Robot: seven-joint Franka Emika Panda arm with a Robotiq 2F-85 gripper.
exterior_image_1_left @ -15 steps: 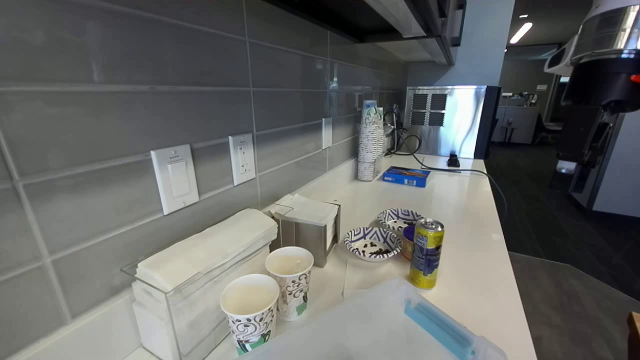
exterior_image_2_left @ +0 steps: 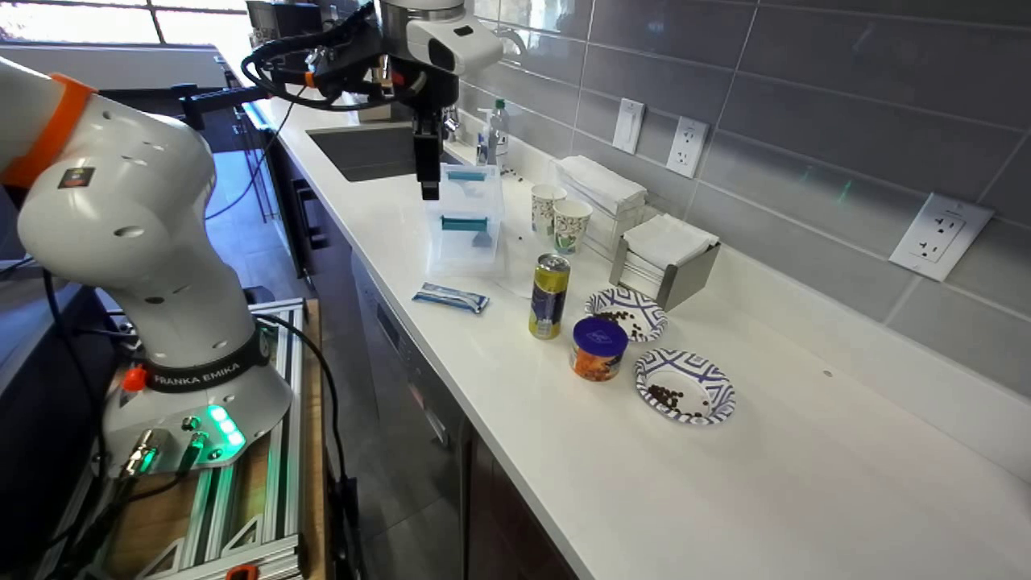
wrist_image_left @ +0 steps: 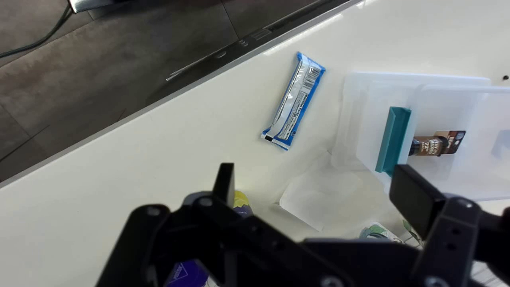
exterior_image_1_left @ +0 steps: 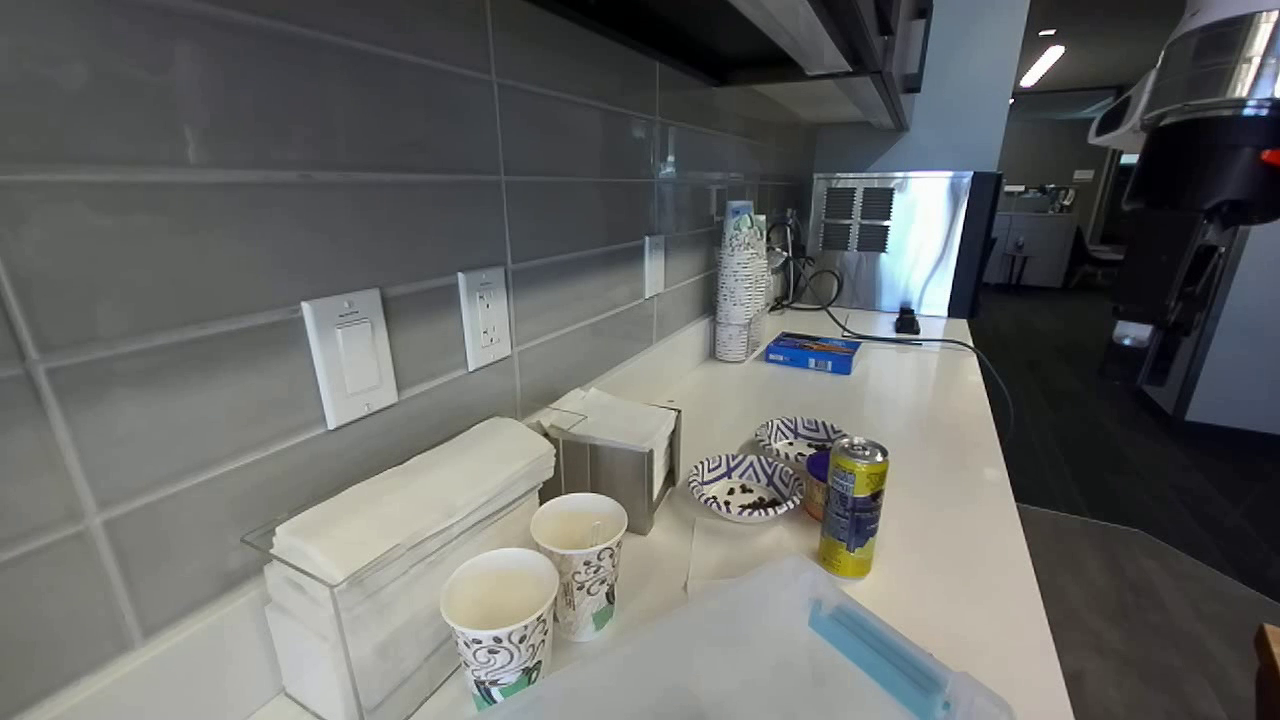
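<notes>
My gripper stands open above the counter, its two black fingers wide apart with nothing held between them. Below it in the wrist view lies a blue and silver wrapped bar (wrist_image_left: 294, 103), flat on the white surface near the counter edge. To the right of the bar in that view sits a clear plastic bin (wrist_image_left: 363, 91) with a teal handle; a small brown bottle (wrist_image_left: 428, 146) shows inside. In exterior view 2 my gripper (exterior_image_2_left: 428, 193) hangs above the counter beside the bin, higher than the bar (exterior_image_2_left: 451, 298).
A yellow can (exterior_image_2_left: 548, 298), a purple-lidded tub (exterior_image_2_left: 597, 350) and two patterned bowls (exterior_image_2_left: 710, 372) holding dark bits stand close together. Paper cups (exterior_image_2_left: 571, 227) and napkin holders (exterior_image_2_left: 667, 256) line the wall. The counter's near right in exterior view 2 is clear.
</notes>
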